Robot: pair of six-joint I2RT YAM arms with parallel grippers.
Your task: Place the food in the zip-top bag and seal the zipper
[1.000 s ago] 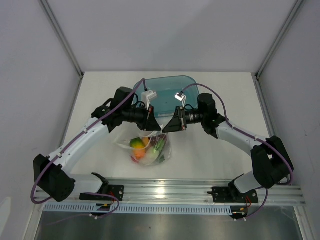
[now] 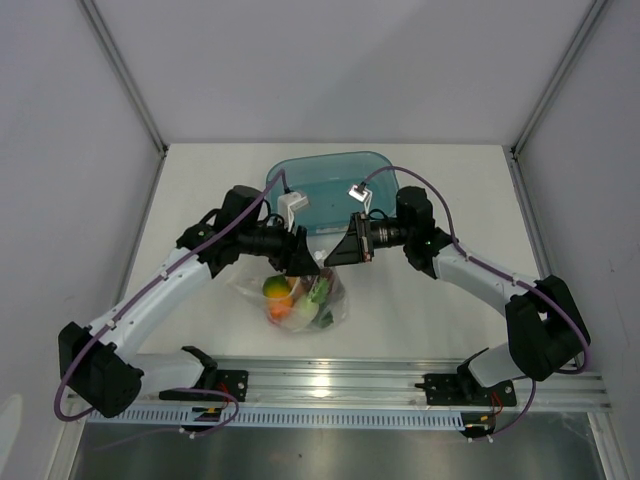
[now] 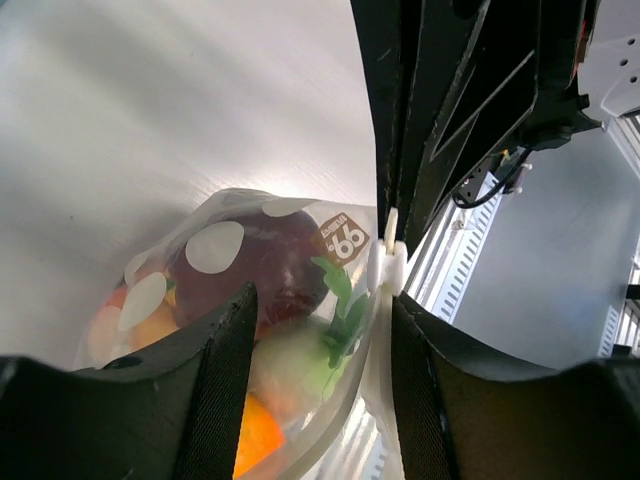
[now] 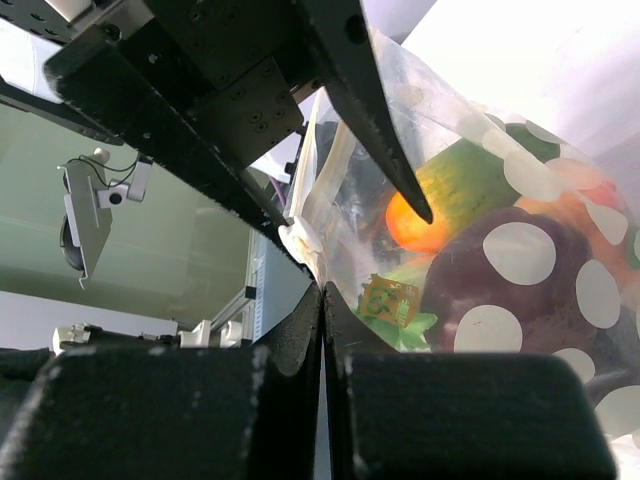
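Note:
The clear zip top bag (image 2: 300, 305) lies mid-table holding a mango, orange, greens and a purple item (image 3: 250, 260). My right gripper (image 2: 330, 258) is shut at the bag's top edge, where the zipper end (image 4: 300, 240) shows at its fingertips. My left gripper (image 2: 305, 262) stands part open at the same top edge; in the left wrist view its fingers straddle the bag's rim, with the white zipper piece (image 3: 388, 262) by one finger. Whether it grips anything is not clear.
A teal bin (image 2: 330, 180) stands behind the bag. The table is clear to the left and right of both arms.
My left gripper has moved slightly toward the front of the table and its fingers have parted. The right arm stays almost still.

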